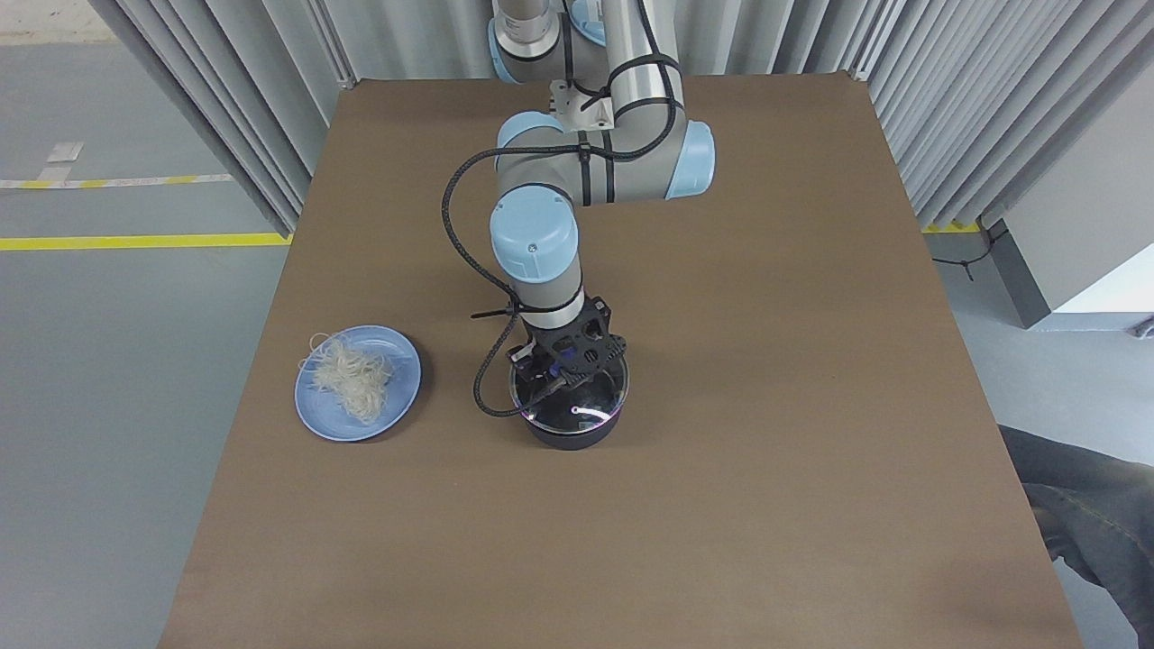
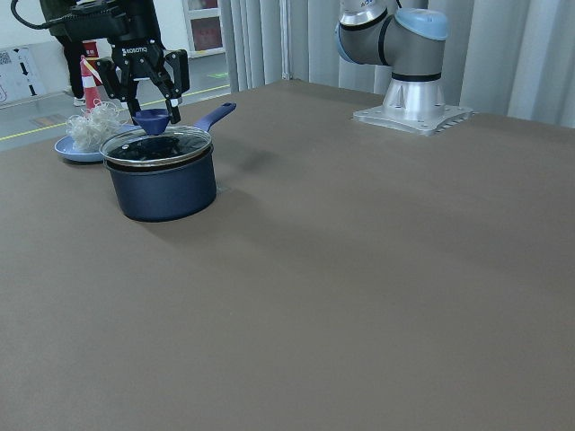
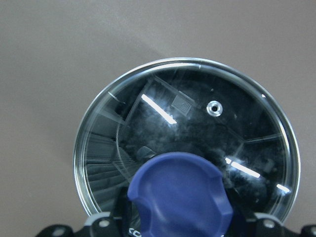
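Note:
A dark blue pot [image 2: 160, 196] with a long blue handle [image 2: 220, 112] stands on the table, topped by a glass lid [image 3: 187, 113] with a blue knob [image 3: 178, 195]. My gripper [image 2: 153, 114] is over the lid, a finger at each side of the knob, which lies low in the wrist view. Whether the fingers are closed on the knob is hard to tell. In the front view the arm hides part of the lid.
A blue plate [image 1: 325, 416] of pale noodles [image 1: 362, 379] lies left of the pot. The table [image 1: 757, 465] is clear to the right and front. A person's leg [image 1: 1093, 519] is beyond the right edge.

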